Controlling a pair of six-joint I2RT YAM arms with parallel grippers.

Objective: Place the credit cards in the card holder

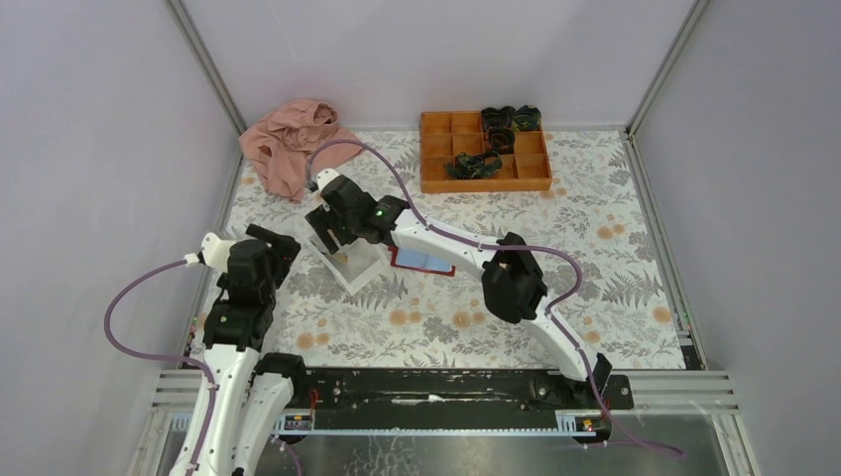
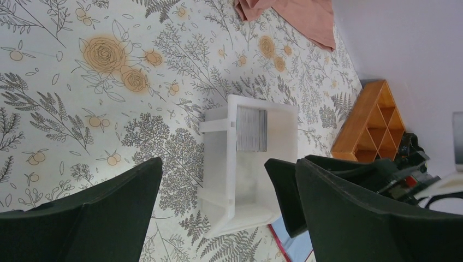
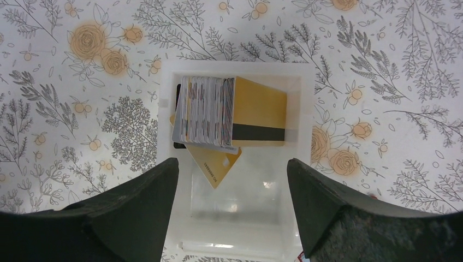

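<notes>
The white tray (image 3: 240, 204) holds a row of cards standing on edge, a gold card (image 3: 259, 112) facing outward at one end. Another gold card (image 3: 212, 165) lies slanted on the tray floor. Above the tray is my right gripper, its fingers parted and holding nothing. To the left of the tray in the top view, my left gripper (image 1: 275, 244) is open and empty. The card holder, a red-edged booklet with pale blue pages (image 1: 423, 261), lies spread on the table right of the tray; the right arm covers its upper part.
A wooden compartment box (image 1: 436, 186) with dark coiled items (image 1: 474, 165) stands at the back. A pink cloth (image 1: 298, 139) lies crumpled at the back left. The right side and front of the patterned table (image 1: 585, 268) are free.
</notes>
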